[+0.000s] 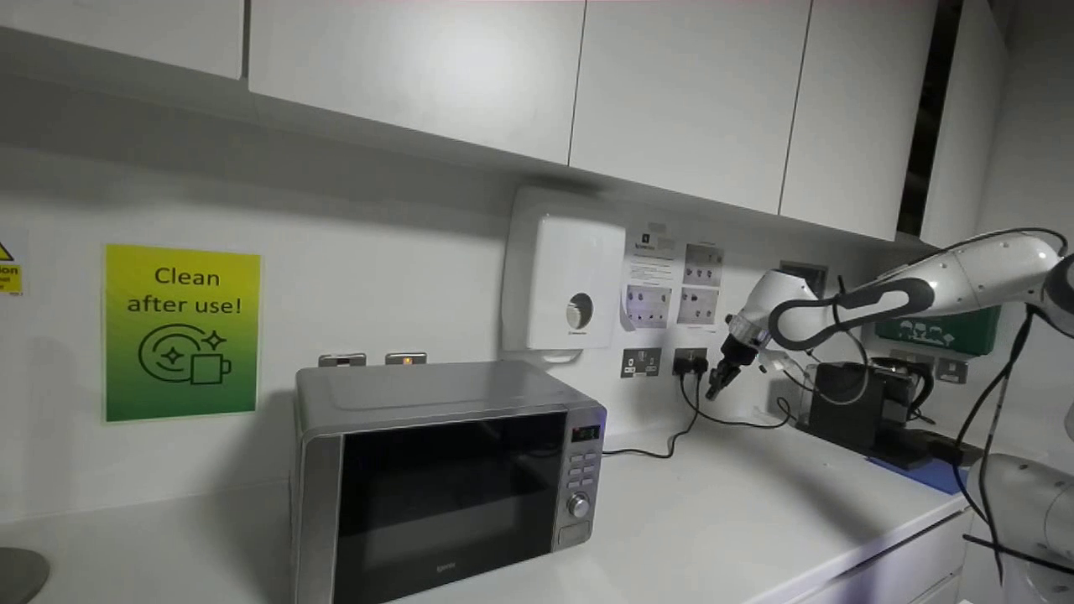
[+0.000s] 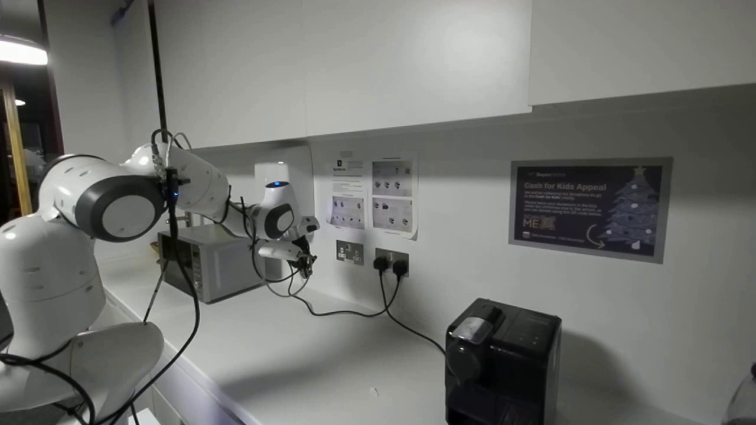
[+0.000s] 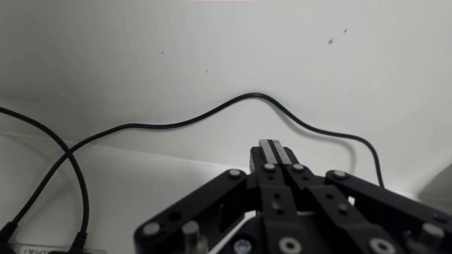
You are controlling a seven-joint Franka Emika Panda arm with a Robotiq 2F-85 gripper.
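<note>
My gripper point(image 1: 716, 386) hangs above the counter near the wall, pointing down and a little to the left in exterior view 1. In the wrist view its fingertips point(image 3: 267, 149) are pressed together, with nothing showing between them. Two black plugs point(image 2: 391, 265) sit in a double wall socket; the gripper is apart from them, on the microwave's side in exterior view 2. A black cable point(image 3: 186, 122) crosses the wrist view beyond the fingertips and lies along the counter. Near the plugs a second cable point(image 3: 81, 186) crosses it.
A silver microwave point(image 1: 453, 387) with its door shut stands on the counter. At the other end is a black coffee machine point(image 2: 504, 347). White cabinets point(image 1: 685, 91) overhang the counter, and a white dispenser point(image 1: 564, 272) hangs on the wall. The counter between the two machines is mostly clear.
</note>
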